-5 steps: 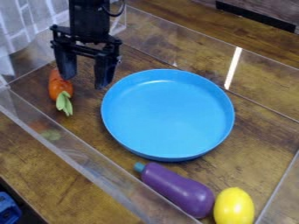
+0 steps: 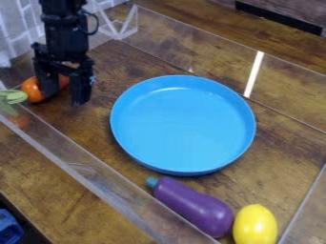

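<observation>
My black gripper [image 2: 61, 74] stands open at the upper left, its fingers pointing down over an orange carrot [image 2: 44, 88] with pale green leaves [image 2: 11, 98]. The carrot lies at the left edge beside the clear barrier, partly hidden by the gripper; whether the fingers touch it is unclear.
A large blue plate [image 2: 182, 124] fills the middle. A purple eggplant [image 2: 192, 207] and a yellow lemon [image 2: 254, 225] lie at the lower right. Clear plastic walls [image 2: 90, 172] border the wooden surface, which is bare between carrot and plate.
My gripper has moved left. The carrot has shifted left and turned, its leaves now pointing toward the left edge instead of toward the camera.
</observation>
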